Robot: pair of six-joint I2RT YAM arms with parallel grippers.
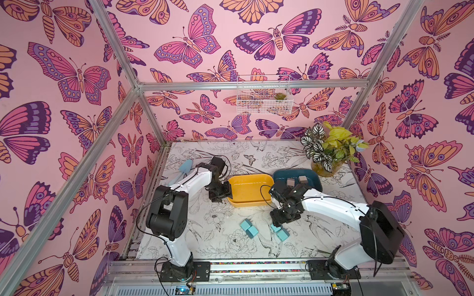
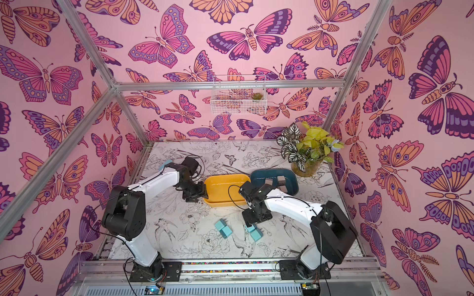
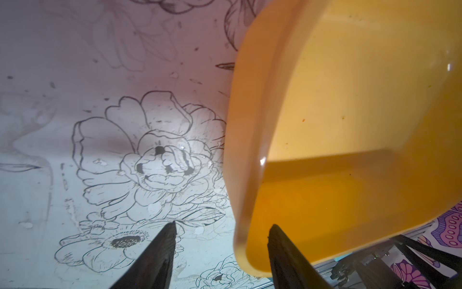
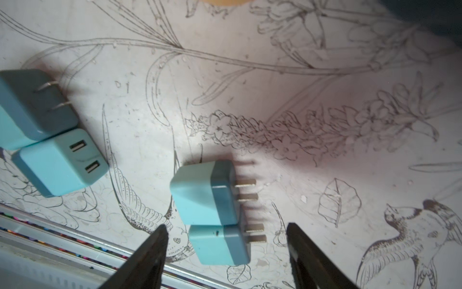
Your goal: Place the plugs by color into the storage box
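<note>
My left gripper stands open at the left rim of the yellow box point(image 3: 336, 192), nothing held. My right gripper is open, coming over a pair of light blue plugs point(image 4: 211, 192) lying side by side with prongs pointing right in the right wrist view. Another pair of light blue plugs point(image 4: 57, 161) lies to the left on the table. The teal box point(image 2: 261, 175) stands right of the yellow one, with pale plugs point(image 1: 302, 179) inside, partly hidden by the right arm.
A leafy plant point(image 1: 331, 148) in a pot stands at the back right. A light blue object point(image 1: 185, 165) lies at the back left behind the left arm. The table's front left is clear.
</note>
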